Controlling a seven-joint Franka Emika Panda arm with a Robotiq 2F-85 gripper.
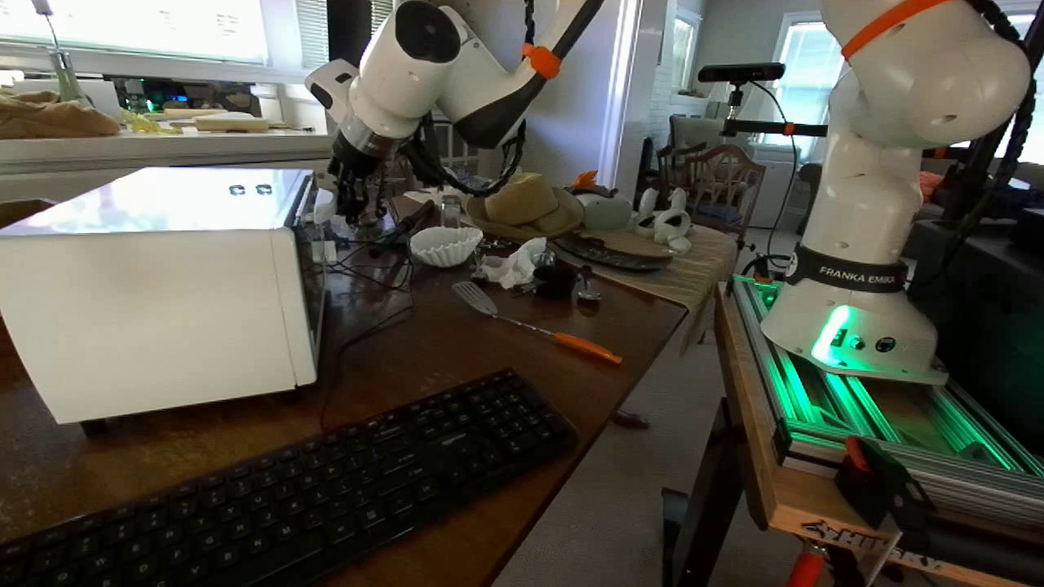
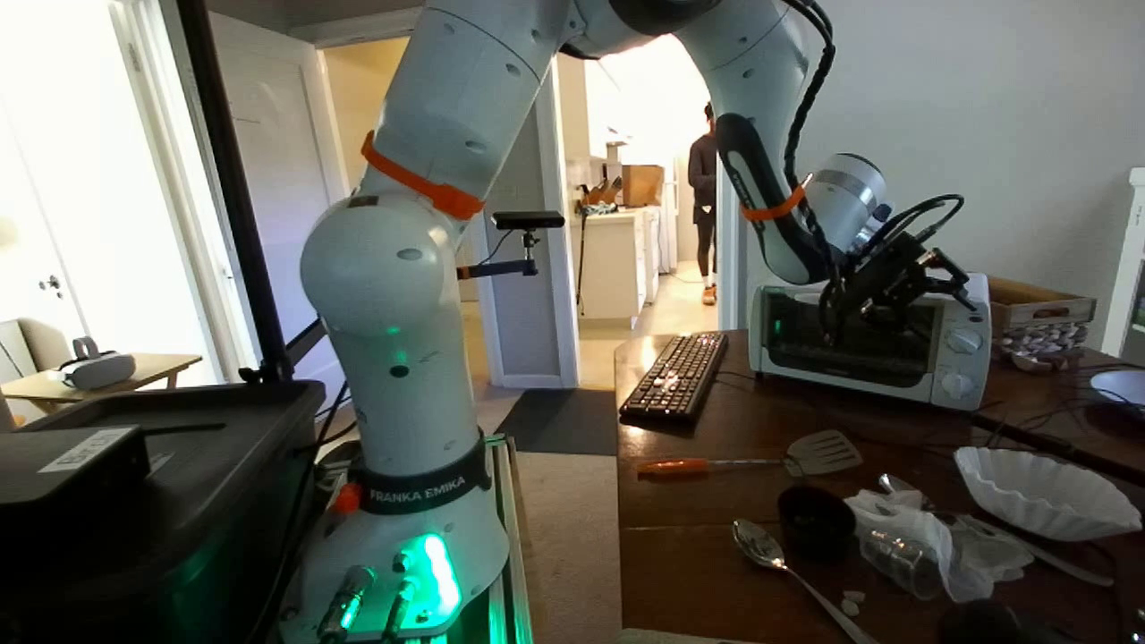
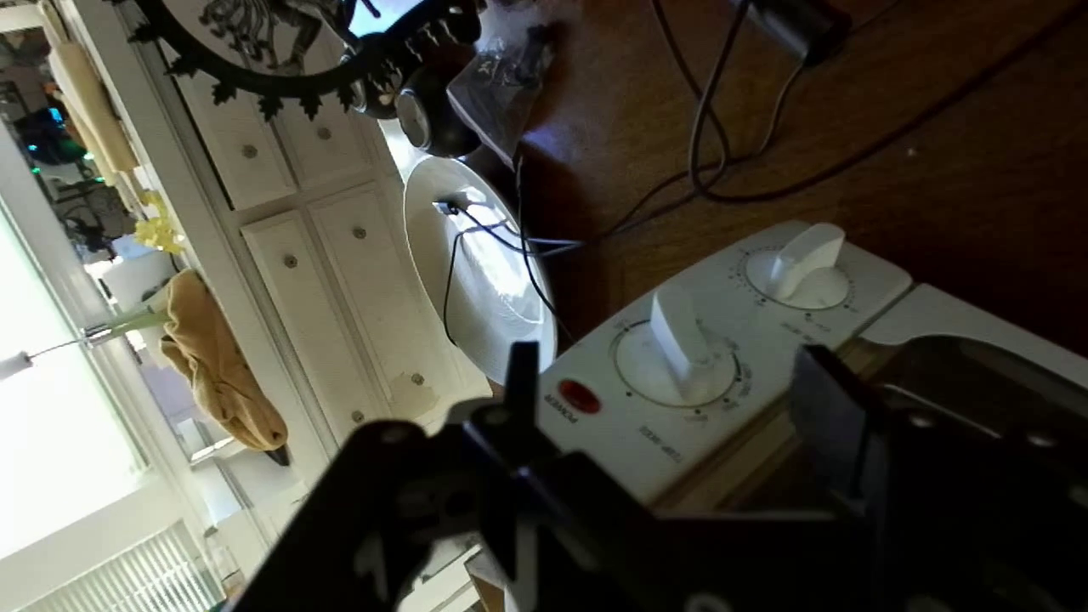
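A white toaster oven stands on the table, its glass door and control panel facing the arm in exterior view 2. My gripper is in front of the panel with its dark fingers apart. In the wrist view, the lower knob appears in the gap between them; whether either finger touches it cannot be told. A second white knob sits farther along the panel, and a red power light lies near the left finger. In exterior view 1 the gripper is in view beside the oven's front.
Loose black cables and a white oval dish lie beside the oven. A fluted white bowl, a spatula, a spoon and crumpled plastic crowd the table. The keyboard lies in front of the oven.
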